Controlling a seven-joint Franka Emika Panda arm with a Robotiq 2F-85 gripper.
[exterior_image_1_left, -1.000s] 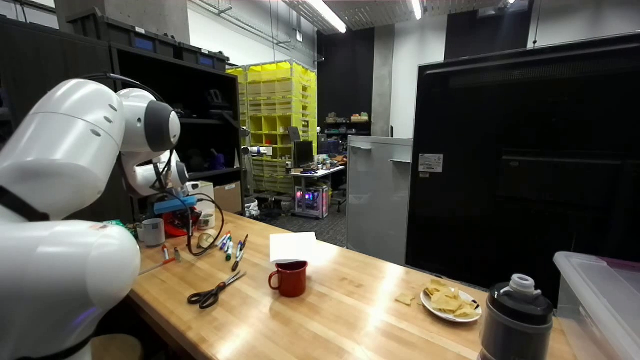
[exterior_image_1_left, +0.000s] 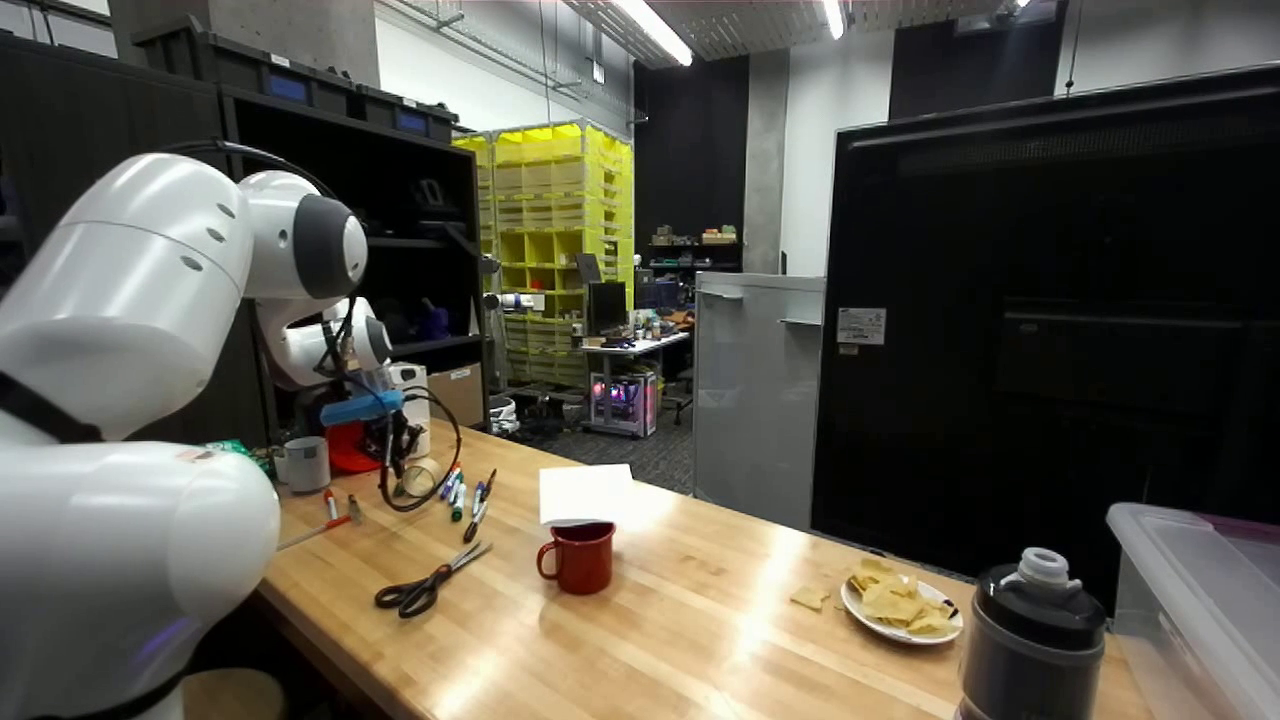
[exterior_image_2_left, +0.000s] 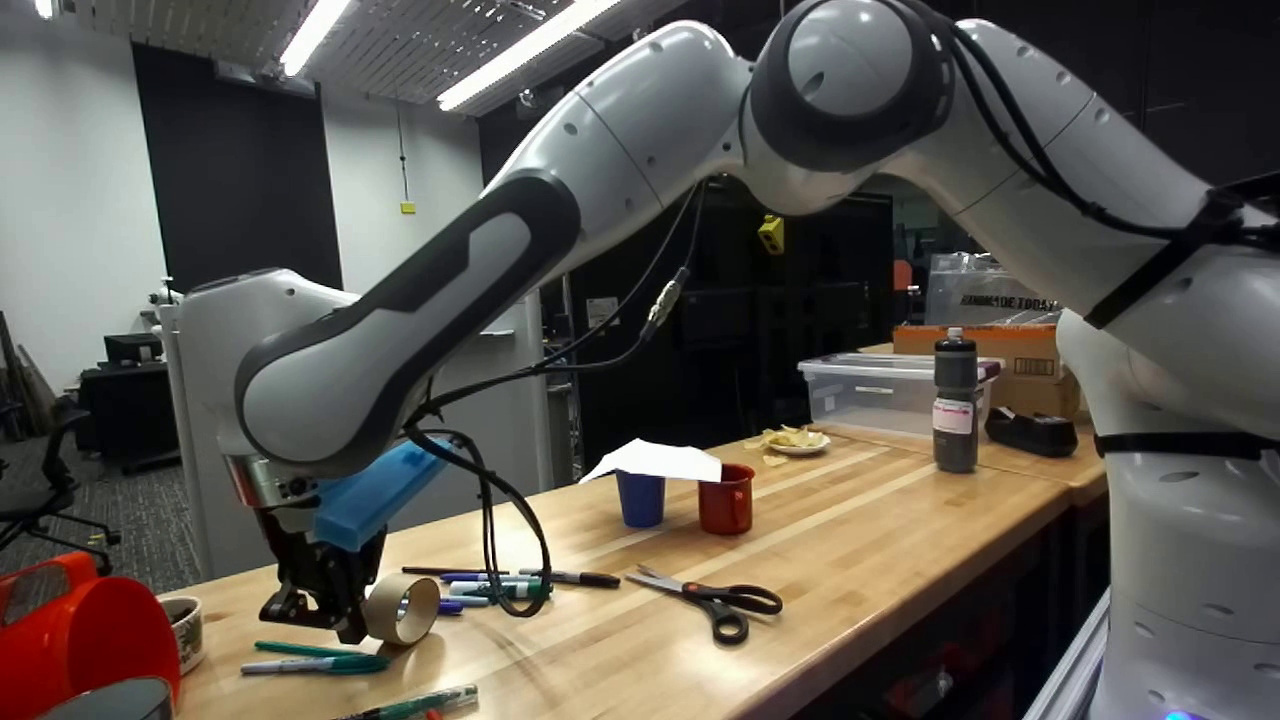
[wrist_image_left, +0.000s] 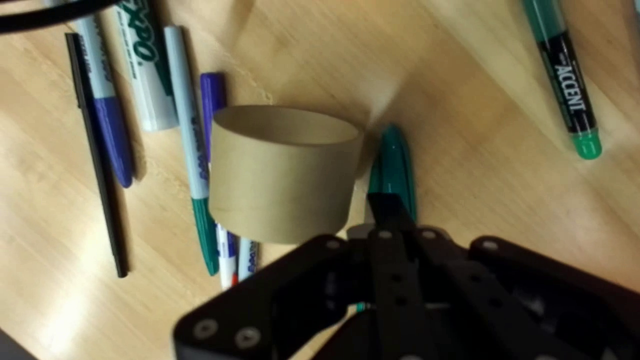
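Low over the table, my gripper is shut, and nothing shows between its fingers. A tan cardboard tape roll (wrist_image_left: 285, 180) lies on its side just left of the fingertips in the wrist view. In exterior view 2 the gripper (exterior_image_2_left: 348, 626) stands right beside the roll (exterior_image_2_left: 402, 610); whether they touch is hard to tell. Directly beyond and partly under the fingertips is a teal-capped marker (wrist_image_left: 393, 165). Several pens and markers, among them a white Expo marker (wrist_image_left: 146, 66), lie on the roll's other side.
Black scissors (exterior_image_2_left: 708, 598), a red mug (exterior_image_2_left: 726, 500) and a blue cup (exterior_image_2_left: 642, 499) with white paper (exterior_image_2_left: 657, 460) over it stand along the table. A red container (exterior_image_2_left: 90, 642) is close to the gripper. The table's middle front is clear.
In exterior view 1 my gripper has shifted slightly to the right. The tape roll also sits a little further right than before. The other objects on the table look unmoved.
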